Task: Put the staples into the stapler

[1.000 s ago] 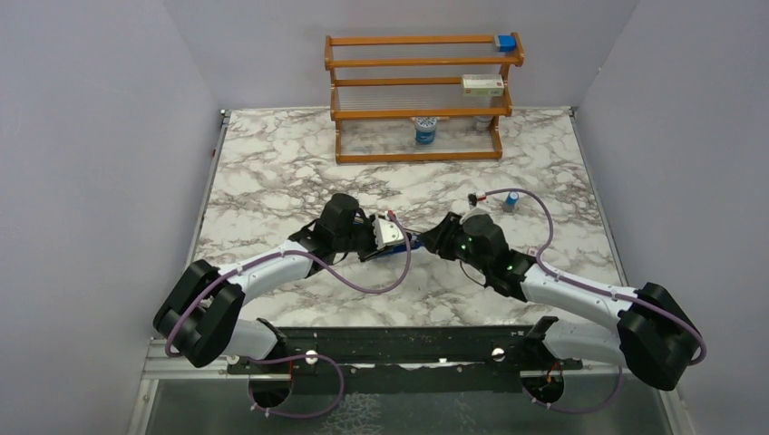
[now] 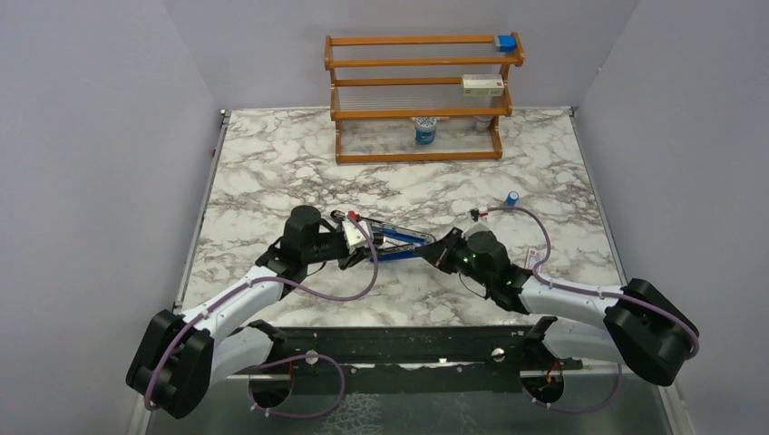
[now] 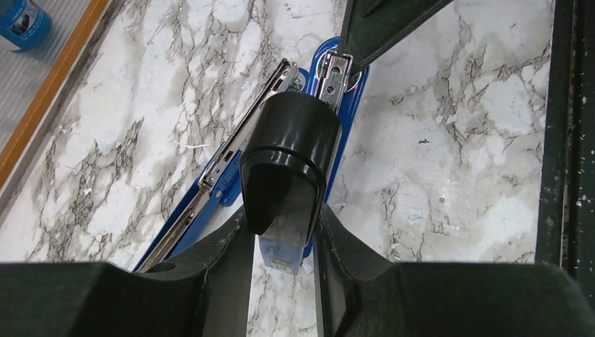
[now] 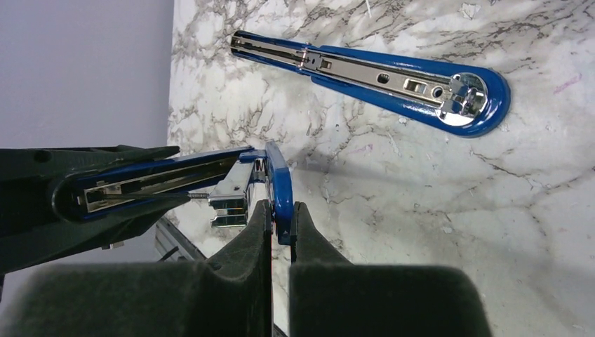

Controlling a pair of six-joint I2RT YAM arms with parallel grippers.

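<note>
A blue stapler (image 4: pixel 282 184) is held above the table between both grippers. One end of it sits between the fingers of my left gripper, which is shut on it. At its front, my right gripper is shut on the blue end. Between them, a metal head piece (image 4: pixel 230 200) and a thin rod with a spring (image 4: pixel 196 195) show in the right wrist view. A second blue stapler (image 4: pixel 410 86) lies opened out on the marble table, apart from the held one. No staple strip can be made out.
Behind the work area stands a wooden rack (image 2: pixel 419 156) with a white box (image 2: pixel 482 85) and a blue-labelled tub (image 2: pixel 425 131). A small blue item (image 2: pixel 512 198) stands to the right. The table's left side is clear.
My left gripper has moved left, uncovering more of the blue staplers in the top view. My right gripper has come slightly nearer the table's front edge.
</note>
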